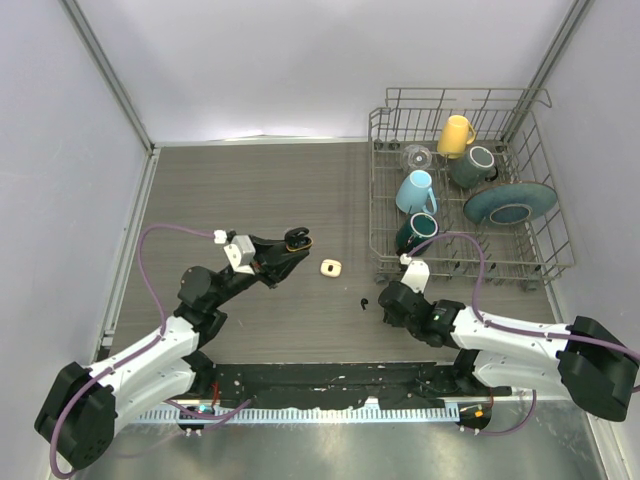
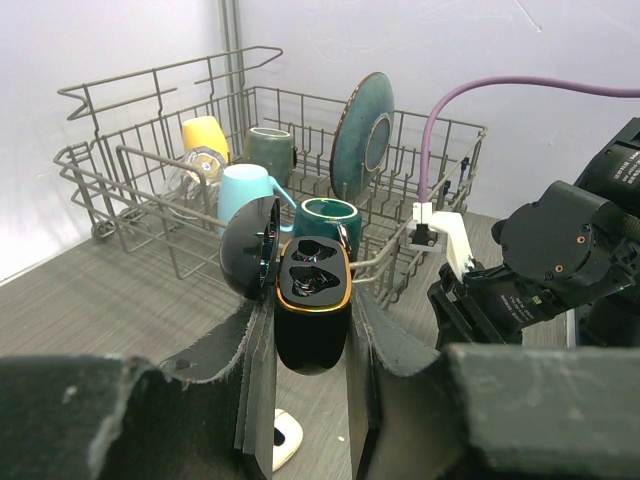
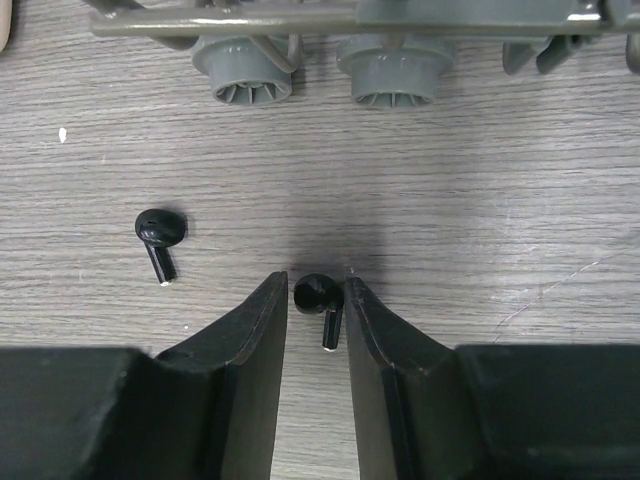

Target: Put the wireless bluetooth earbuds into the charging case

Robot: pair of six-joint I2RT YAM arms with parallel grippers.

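A black charging case with a gold rim and its lid up is held in my left gripper, which is shut on it, raised over the table. Both of its earbud slots look empty in the left wrist view. Over the table in front of the dish rack, my right gripper points down, part open. One black earbud shows between its fingertips, with a narrow gap around it; whether the pads touch it I cannot tell. Another black earbud lies on the table to the left, stem toward the viewer.
A wire dish rack with several mugs, a glass and a plate fills the back right, close beyond my right gripper. A small cream object lies mid-table. The table's left and back are otherwise clear.
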